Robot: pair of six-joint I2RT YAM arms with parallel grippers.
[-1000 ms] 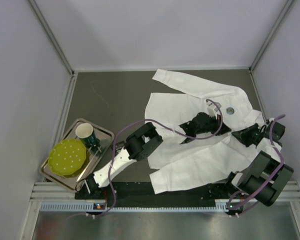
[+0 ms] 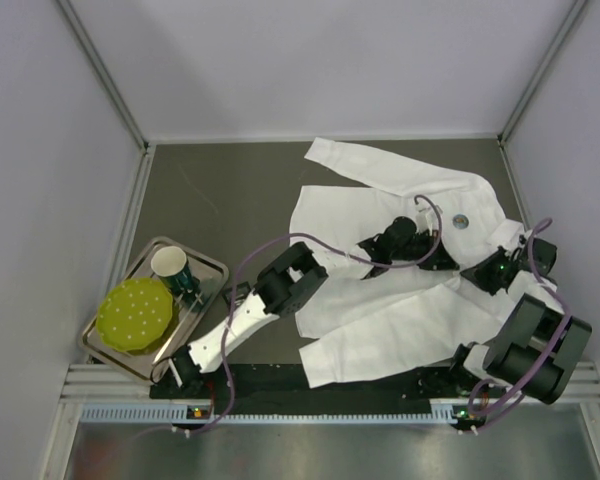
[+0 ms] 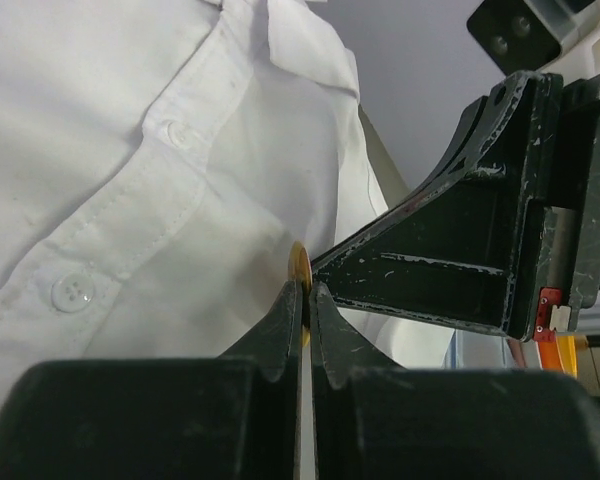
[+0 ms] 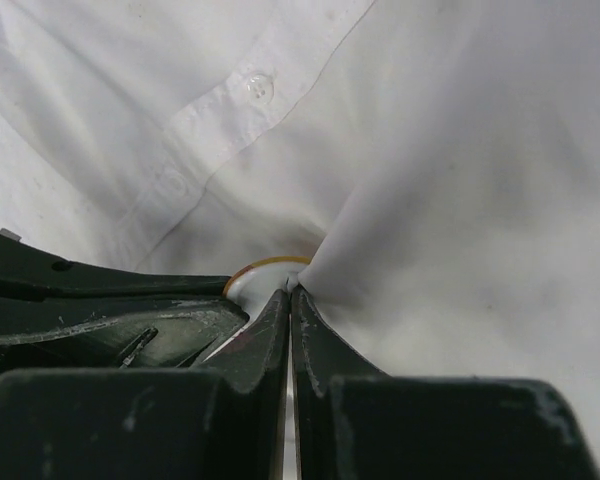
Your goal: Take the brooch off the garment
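A white button-up garment (image 2: 355, 295) lies spread on the table. The brooch (image 3: 299, 262), a thin disc with a gold-brown edge, stands edge-on in the left wrist view, with my left gripper shut on it. From the right wrist view the pale face of the brooch (image 4: 265, 278) shows, partly covered by fingers. Right beside it is my right gripper, its tips together. A raised fold of white cloth runs to those tips; whether any cloth or pin is caught between them is hidden. Both grippers almost meet over the garment's right part.
At the left, a metal tray (image 2: 218, 272) carries a yellow-green dotted plate (image 2: 136, 314) and a white and green cup (image 2: 169, 264). Buttons (image 3: 72, 293) line the placket near the grippers. Bare grey table (image 2: 230, 190) lies between tray and garment.
My right arm has shifted slightly left and away from the front edge. The left gripper has barely moved, and the garment lies about the same.
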